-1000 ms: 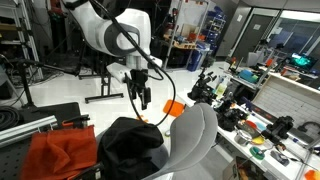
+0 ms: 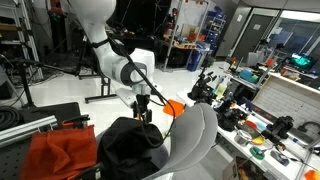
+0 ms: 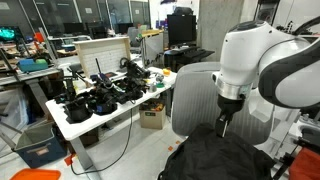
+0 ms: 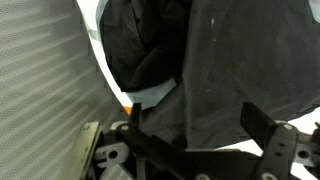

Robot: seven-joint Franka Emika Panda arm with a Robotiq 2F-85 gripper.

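Note:
Crumpled black cloth [image 2: 130,145] lies heaped on the seat of a grey chair [image 2: 196,135]. In the wrist view the cloth [image 4: 225,75] fills most of the space below and ahead of the fingers. My gripper is open, its two dark fingers wide apart at the lower edge of that view. From the side, the gripper [image 3: 222,120] appears just over the top of the heap; whether its tips touch the fabric cannot be told. No cloth is seen pinched between the fingers.
The mesh chair back [image 3: 195,95] rises close beside the cloth. A red cloth [image 2: 60,152] lies on a dark surface at lower left. Beyond the chair stands a long white table [image 3: 105,118] crowded with black items.
The arm has come down steadily over the last second, bringing my gripper from well above the black cloth to close over it. The cloth looks about the same.

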